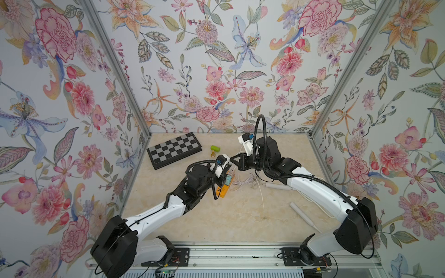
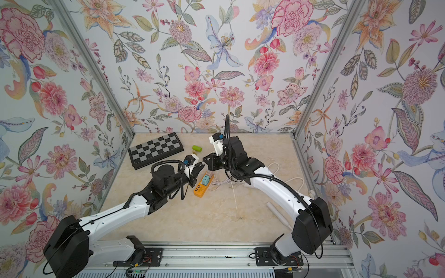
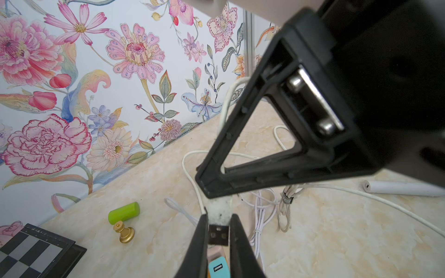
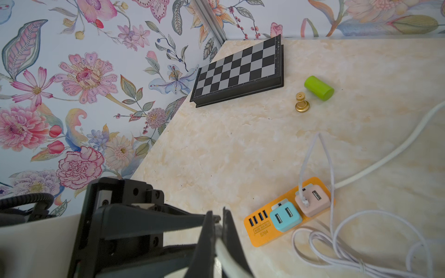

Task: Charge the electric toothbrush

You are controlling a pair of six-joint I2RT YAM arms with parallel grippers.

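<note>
My two grippers meet above the table's middle, beside an orange power strip (image 4: 257,234) with a cyan charger (image 4: 285,215) and a pink charger (image 4: 317,203) in it. My left gripper is shut on a small pale piece with a dark end, seemingly a plug (image 3: 218,210). My right gripper is shut, with a white cable (image 4: 231,261) running at its fingertips; whether it grips the cable is unclear. I cannot make out a toothbrush for certain.
A chessboard (image 4: 236,67) lies at the back left, near a green cylinder (image 4: 318,88) and gold piece (image 4: 301,104). Loose cables and white rods (image 1: 301,214) lie right. The front left table is clear.
</note>
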